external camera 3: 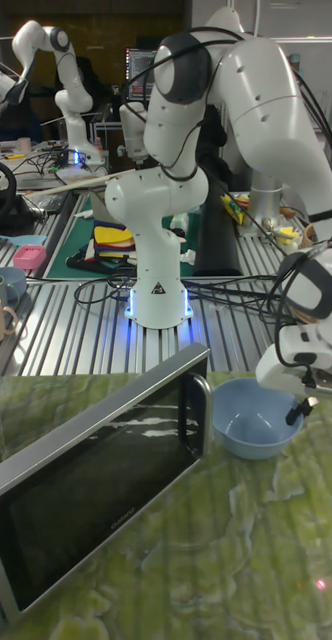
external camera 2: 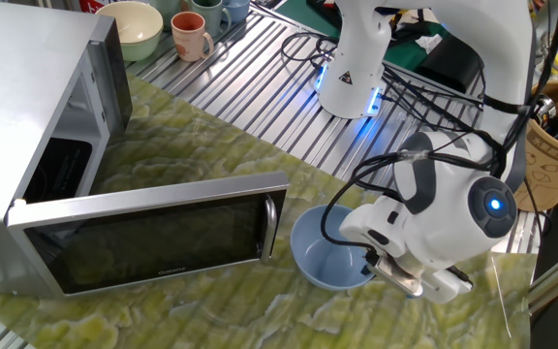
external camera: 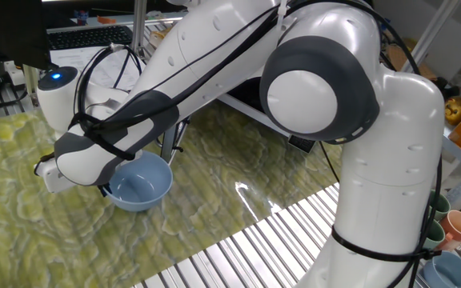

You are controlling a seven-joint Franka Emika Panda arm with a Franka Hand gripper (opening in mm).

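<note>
A light blue bowl (external camera: 140, 182) sits upright and empty on the green marbled mat. It is also in view 2, where the bowl (external camera 2: 323, 254) stands just beyond the handle end of the microwave's open door (external camera 2: 153, 237). My gripper (external camera 3: 302, 410) is tilted over the bowl's right rim in view 3, its dark fingertips close to the rim of the bowl (external camera 3: 247, 427). Whether they touch it I cannot tell. Only part of the fingers shows, so their opening is unclear. In view 1 the fingertips show just below the arm, at the bowl's rim.
The silver microwave (external camera 2: 27, 87) fills the left of view 2, its door swung out close to the bowl. A cream bowl (external camera 2: 134, 29) and an orange mug (external camera 2: 191, 37) stand behind on the slatted metal table (external camera 2: 260, 97). Mat space in front of the bowl is clear.
</note>
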